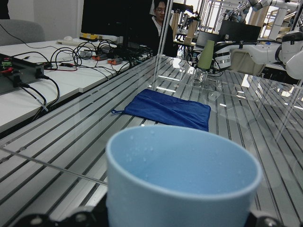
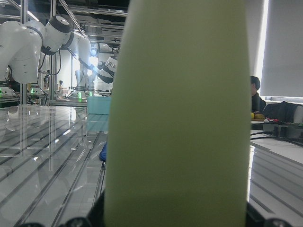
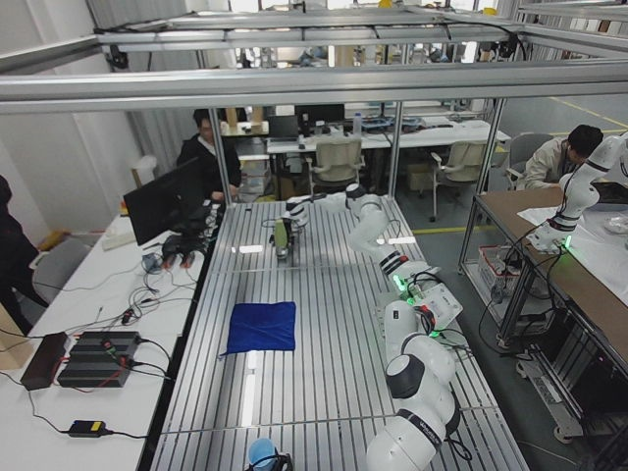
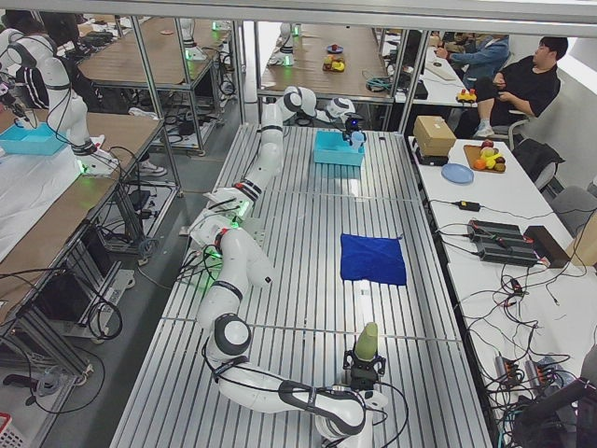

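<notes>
A light blue cup (image 1: 182, 175) fills the bottom of the left wrist view, held in my left gripper (image 4: 353, 136), which is shut on it; it also shows at the bottom of the camera left view (image 3: 261, 452). My right gripper (image 4: 364, 366) is shut on an upright pale green object (image 2: 175, 113), also seen in camera right view (image 4: 367, 341). A flat dark blue cloth pouch (image 3: 261, 326) lies on the slatted table between the two grippers.
A light blue bin (image 4: 338, 156) stands beside the left gripper at one table end. The adjoining white desk holds power boxes (image 3: 98, 358), cables and a monitor (image 3: 164, 201). The table around the cloth is clear.
</notes>
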